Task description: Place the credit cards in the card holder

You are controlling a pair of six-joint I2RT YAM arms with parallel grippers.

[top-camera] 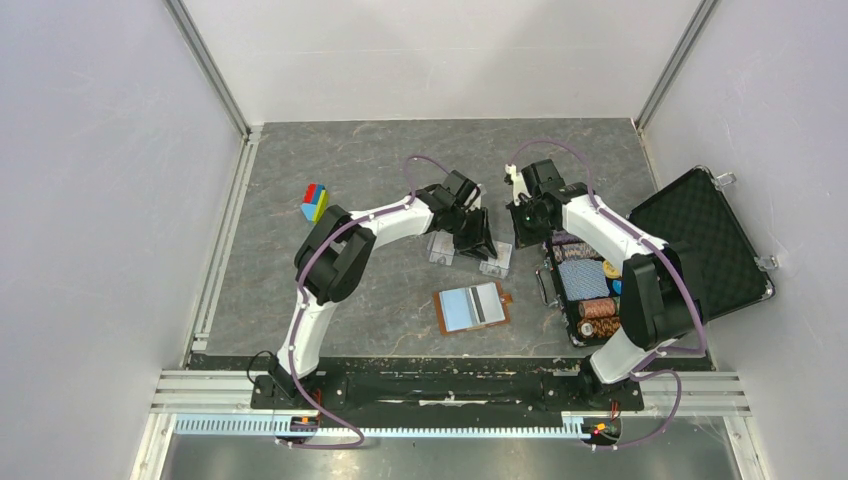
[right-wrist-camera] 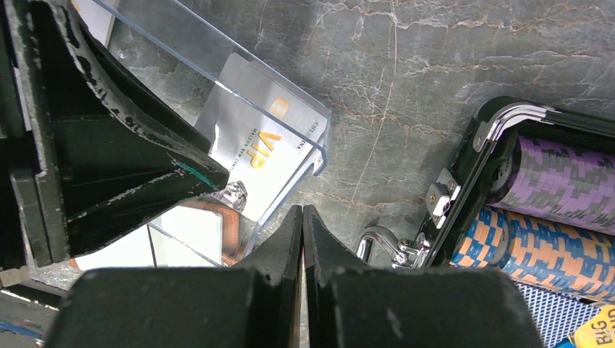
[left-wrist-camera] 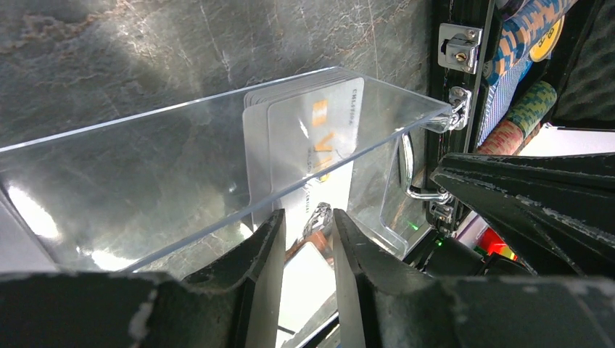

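A clear plastic box [left-wrist-camera: 181,109] runs across the left wrist view, with a stack of silver-white credit cards [left-wrist-camera: 308,123] at its right end. In the right wrist view, the top card [right-wrist-camera: 254,145] shows yellow "VIP" lettering. My left gripper is at the near wall of the box, its fingers parted; I see cards and the brown leather holder through the gap. My right gripper is shut just to the right of the box, nothing showing between its tips. The leather holder [top-camera: 440,318] lies open nearer the front, a pale blue and a white panel inside.
On the right stands an open black case [top-camera: 700,250] with patterned chip rolls; its metal handle [right-wrist-camera: 373,235] reaches toward my right gripper. A small coloured block [top-camera: 314,203] sits far left. The grey table is otherwise clear at left and back.
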